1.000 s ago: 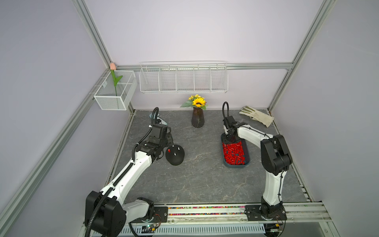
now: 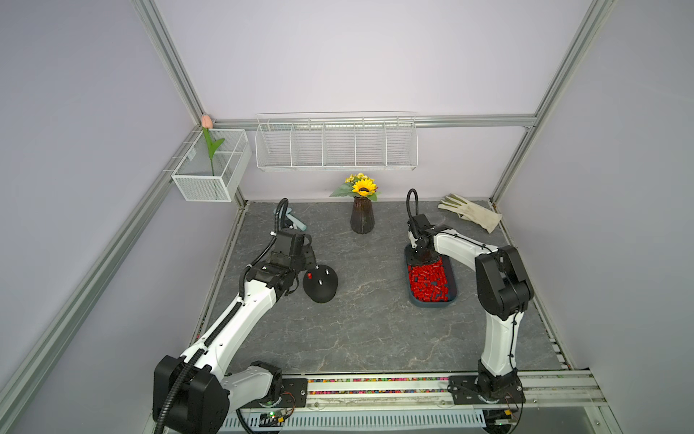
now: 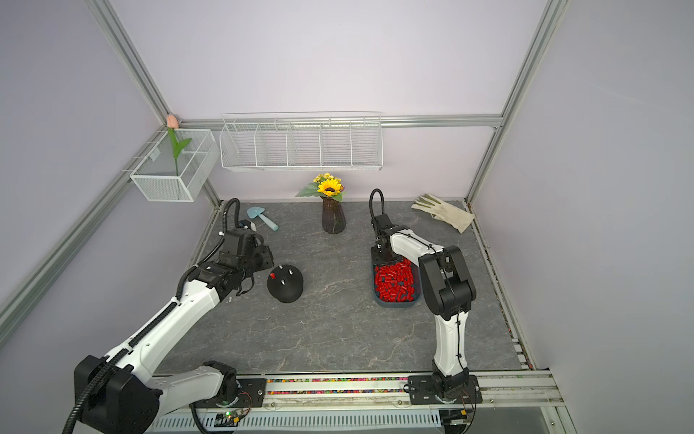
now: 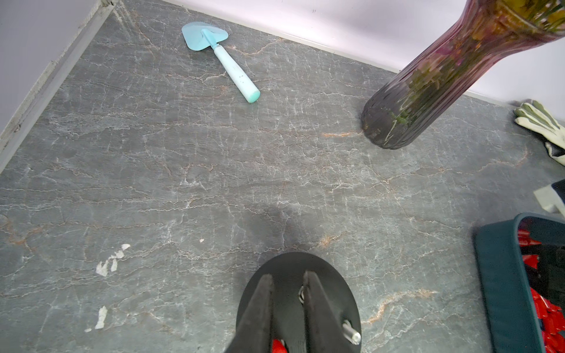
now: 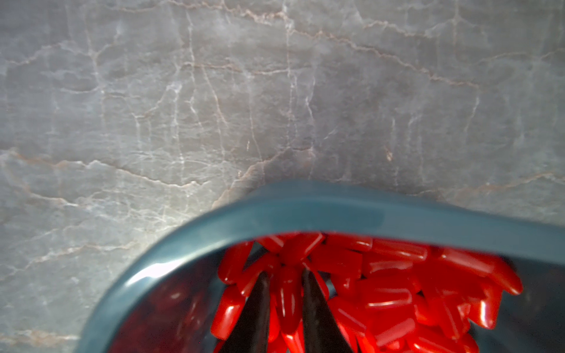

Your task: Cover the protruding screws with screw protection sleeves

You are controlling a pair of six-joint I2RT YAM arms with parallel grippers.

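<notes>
The black dome (image 2: pixel 320 284) stands left of the table's middle. Near its top, one red sleeve (image 2: pixel 310 275) sits as a cap, while two bare metal screws show; the left wrist view has one bare screw (image 4: pixel 351 332) and another (image 4: pixel 302 294) partly behind a finger. My left gripper appears over the dome there, open, its gap empty. In the right wrist view, many loose red sleeves (image 5: pixel 388 294) fill the dark blue bin (image 5: pixel 329 213). My right gripper is down among them, open, with one sleeve (image 5: pixel 288 300) lying between its fingers; contact cannot be judged.
A flower vase (image 2: pixel 362 215) stands at the back middle, and gloves (image 2: pixel 471 212) lie at the back right. A small blue trowel (image 4: pixel 235 73) rests behind the dome. Bare table separates dome and bin.
The right gripper has sunk slightly into the bin. The left arm has shifted a little. The dome and its sleeve have not moved.
</notes>
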